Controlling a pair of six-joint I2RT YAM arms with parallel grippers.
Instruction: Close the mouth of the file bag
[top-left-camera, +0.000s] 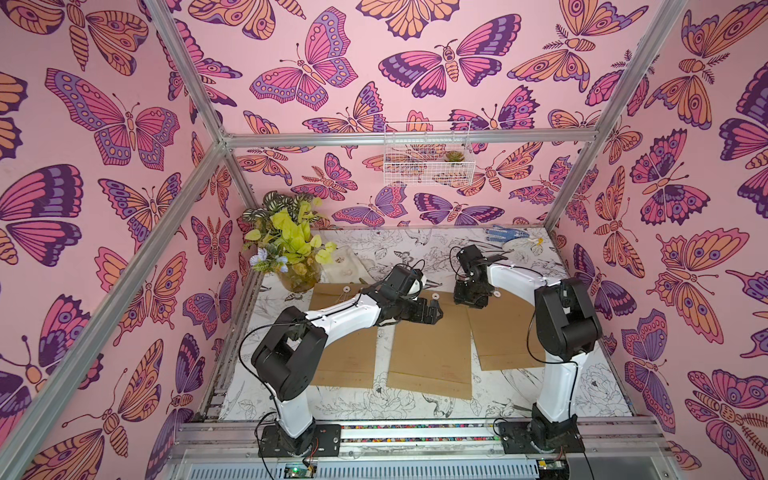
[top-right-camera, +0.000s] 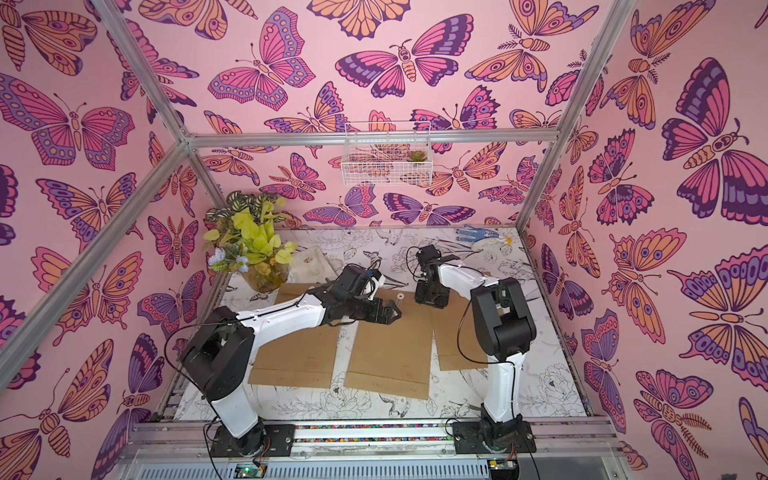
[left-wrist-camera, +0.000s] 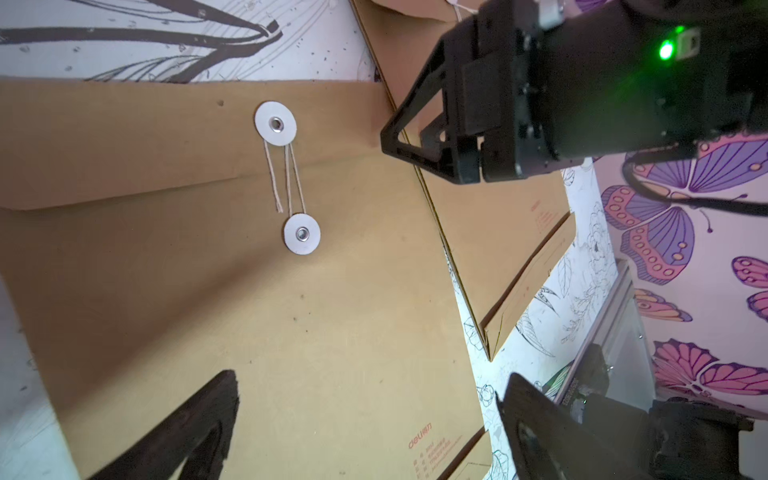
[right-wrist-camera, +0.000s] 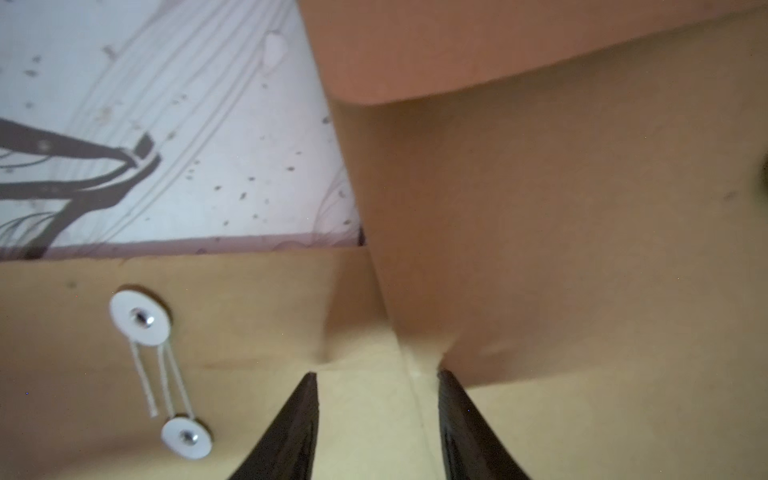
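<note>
Three brown file bags lie on the table. The middle bag (top-left-camera: 428, 360) has its flap down, with two white string buttons (left-wrist-camera: 276, 124) and loose string; the right bag (top-left-camera: 512, 336) slightly overlaps it, its flap (right-wrist-camera: 520, 40) slightly raised. My left gripper hangs open over the middle bag, nothing between its fingers. My right gripper is low at the border of the middle and right bags near their top, fingers part open, nothing clearly held.
The left bag (top-left-camera: 344, 368) lies beside them. A plant (top-left-camera: 288, 240) stands back left; blue items (top-left-camera: 502, 234) lie back right. My two arms are close together over the bags.
</note>
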